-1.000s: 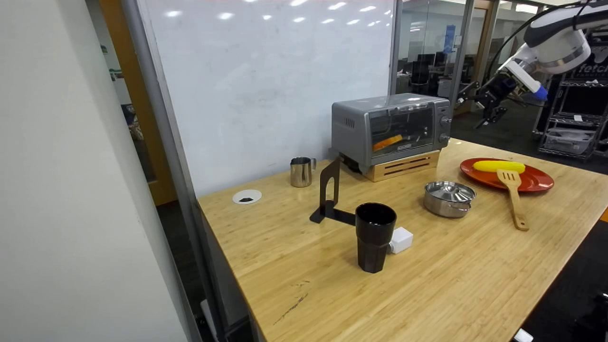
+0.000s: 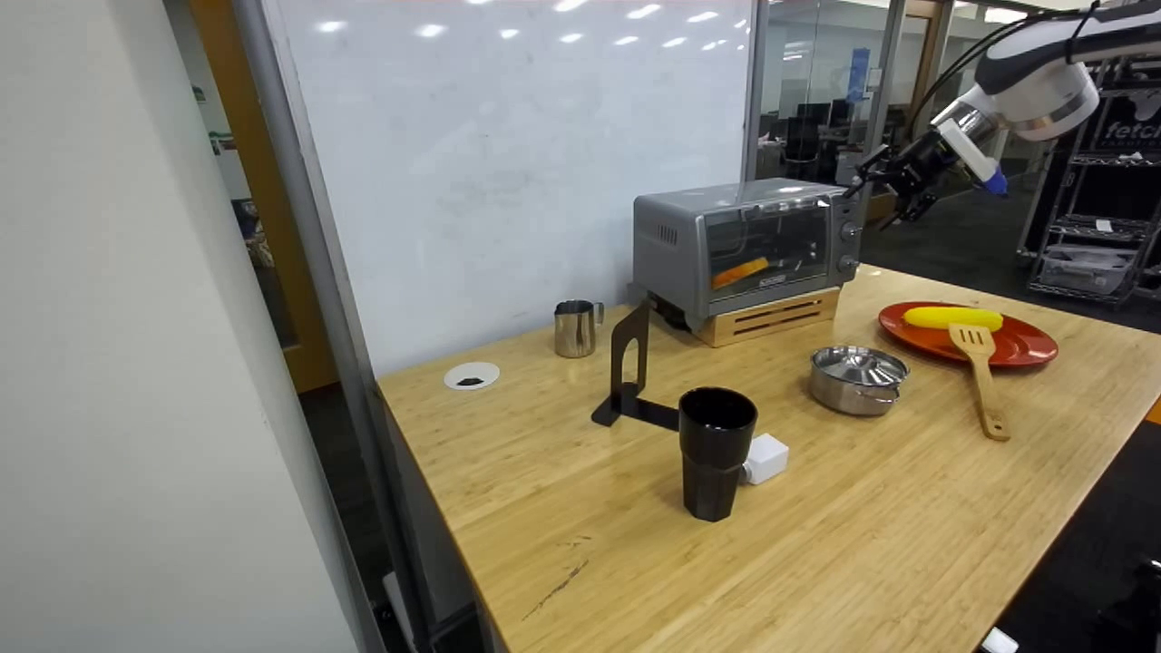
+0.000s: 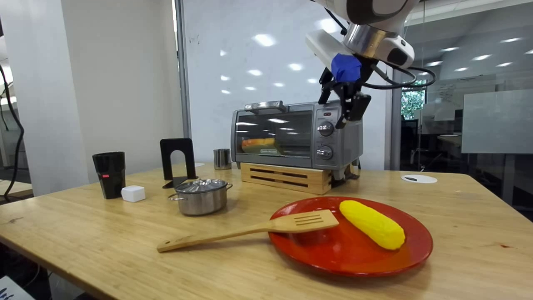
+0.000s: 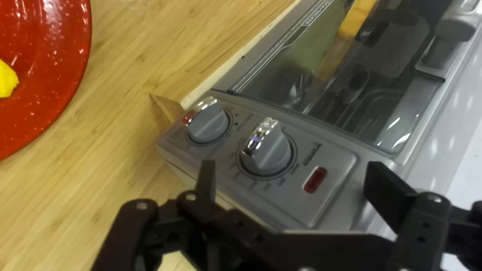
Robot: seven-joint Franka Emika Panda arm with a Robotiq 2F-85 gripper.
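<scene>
My gripper stands open close to the right end of the grey toaster oven (image 3: 280,115), with nothing held between its fingers. In the wrist view the oven's control panel, with its upper knob (image 4: 266,146), lower knob (image 4: 208,119) and red light (image 4: 315,180), appears beyond and between the spread fingers. The oven's glass door (image 4: 361,67) is closed, and something orange (image 3: 258,144) shows behind it. Exterior view 2 has the gripper (image 3: 339,106) in front of the panel's upper part; whether it touches the oven I cannot tell.
A red plate (image 3: 320,255) holds a yellow corn-like item (image 3: 372,224), and a wooden spatula (image 3: 215,237) leans on its rim. Also on the table are a lidded pot (image 2: 857,381), black cup (image 2: 713,452), white block (image 2: 767,458), black bookend (image 2: 629,354) and metal pitcher (image 2: 574,328). The front centre is clear.
The arm and gripper have moved left in exterior view 1, closer to the oven's right end. The objects on the table have stayed put.
</scene>
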